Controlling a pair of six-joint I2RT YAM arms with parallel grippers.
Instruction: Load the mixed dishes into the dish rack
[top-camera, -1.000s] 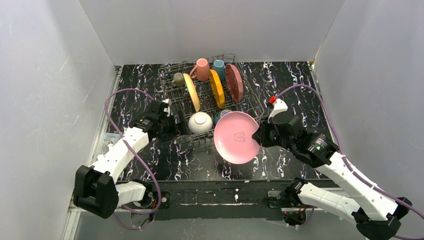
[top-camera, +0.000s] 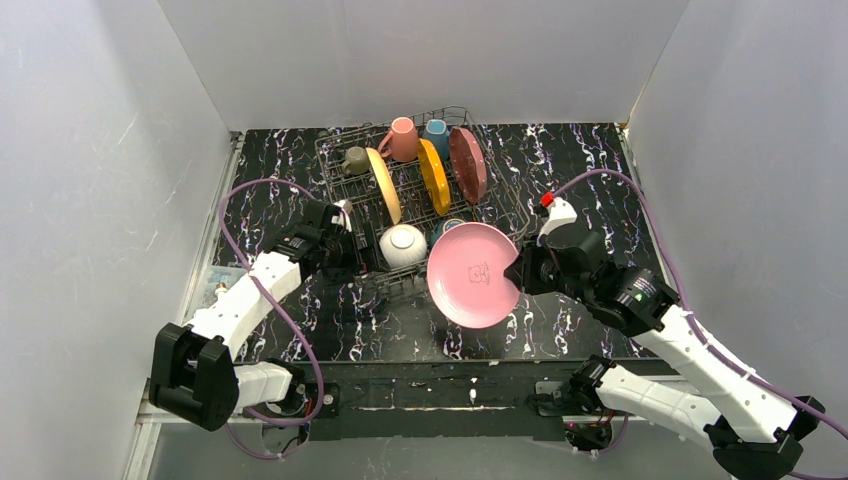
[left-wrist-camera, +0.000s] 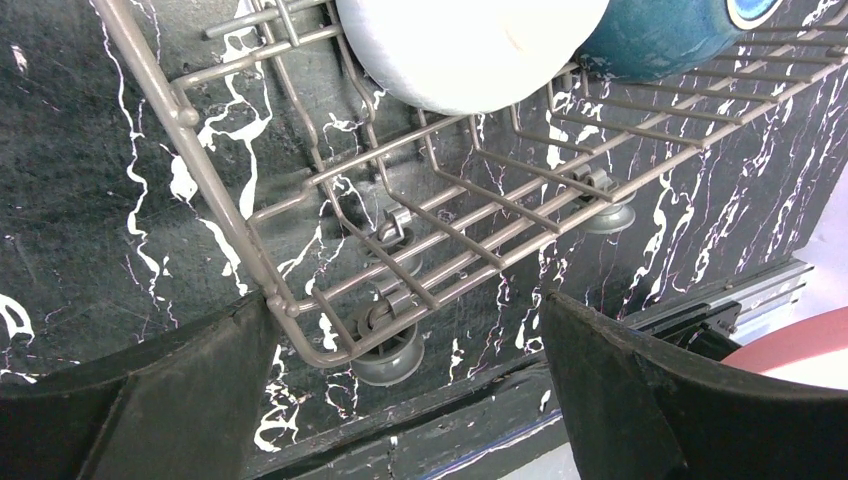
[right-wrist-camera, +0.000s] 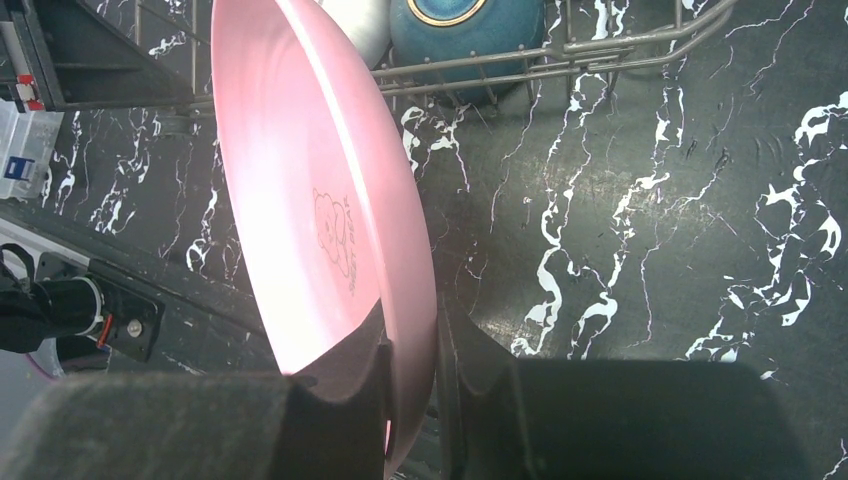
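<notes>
The wire dish rack (top-camera: 408, 185) holds a pink mug (top-camera: 402, 140), a blue cup (top-camera: 436, 137), a grey-green cup (top-camera: 356, 160), two yellow dishes (top-camera: 434, 177), a dark pink dish (top-camera: 468, 166), a white bowl (top-camera: 402, 246) and a teal bowl (left-wrist-camera: 665, 38). In front of the rack, my right gripper is shut on the rim of a pink plate (top-camera: 470, 278), held clear of the rack. My left gripper stands open at the rack's front left corner, the corner wires showing between its fingers; whether they touch is unclear.
Dark marbled counter (top-camera: 575, 160) lies bare to the right of the rack. Grey walls enclose both sides and the back. A clear plastic box (right-wrist-camera: 25, 150) sits at the left edge, partly behind my left arm.
My left gripper has edged right toward the rack. The rack's front, with the white bowl, appears nudged very slightly right. The right arm and pink plate stay put.
</notes>
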